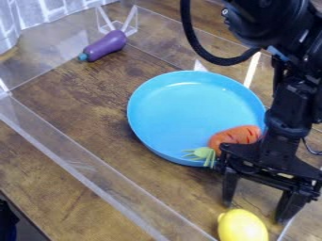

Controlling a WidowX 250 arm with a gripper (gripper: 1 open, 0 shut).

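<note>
My black gripper [262, 193] is low at the right, its fingers open and pointing down at the wooden table, just behind a yellow lemon [242, 228] at the bottom edge. A blue plate [176, 108] sits in the middle, with an orange toy carrot [234, 139] with green leaves on its right front part, partly hidden by the gripper.
A purple toy eggplant [104, 46] lies at the upper left. Clear plastic barriers [75, 165] run along the left and front. The wooden table [75, 104] is bare left of the plate.
</note>
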